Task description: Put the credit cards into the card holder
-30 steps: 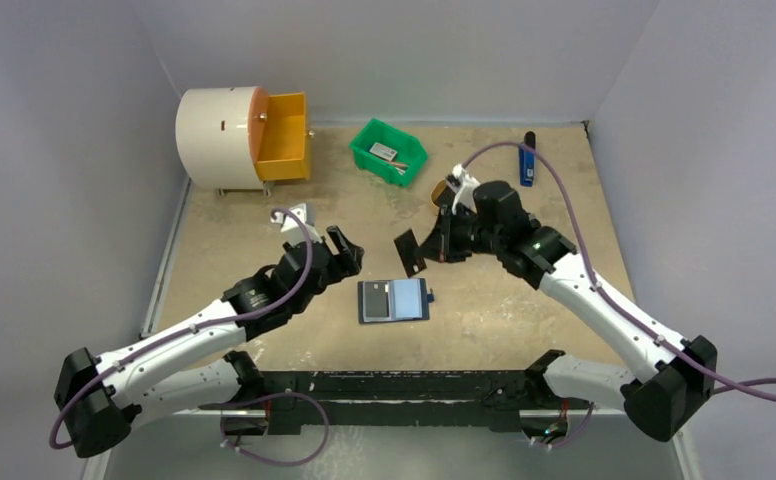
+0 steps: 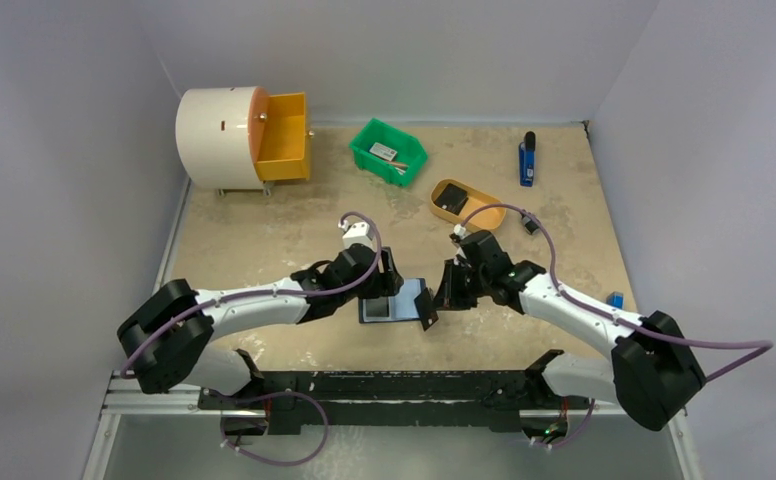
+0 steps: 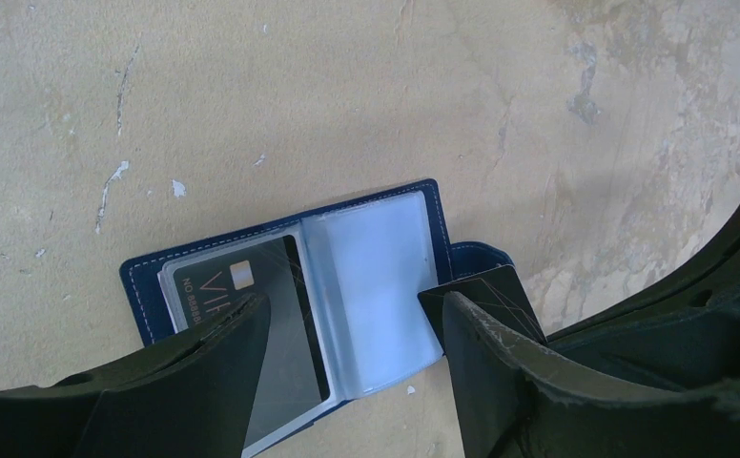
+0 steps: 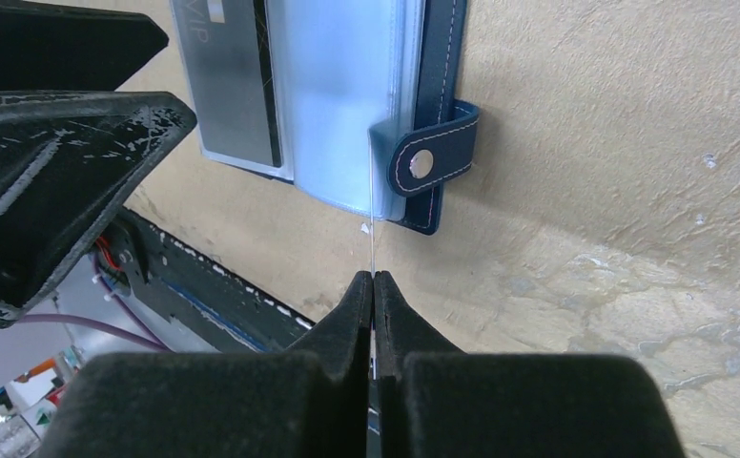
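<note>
The dark blue card holder (image 2: 407,298) lies unfolded on the table. A black and grey VIP card (image 3: 290,329) sits in its left pocket; the right clear pocket (image 3: 376,267) shows no card. My right gripper is shut on a black card (image 2: 425,310), seen edge-on as a thin line in the right wrist view. That card's far end is at the right pocket's outer side, near the snap strap (image 4: 433,157); whether it touches the pocket cannot be told. Over the holder, my left gripper is open, its fingers apart with nothing visibly held.
Behind, an orange tray (image 2: 486,212) holds a dark item, and a green basket (image 2: 404,140) stands further back. A white drum with a yellow drawer (image 2: 284,140) is at the back left. A blue stapler-like object (image 2: 527,165) lies back right. Table left of the holder is clear.
Both arms have come in to the holder. My right gripper brought the black card down and toward the holder's right side; my left gripper moved right, over the holder.
</note>
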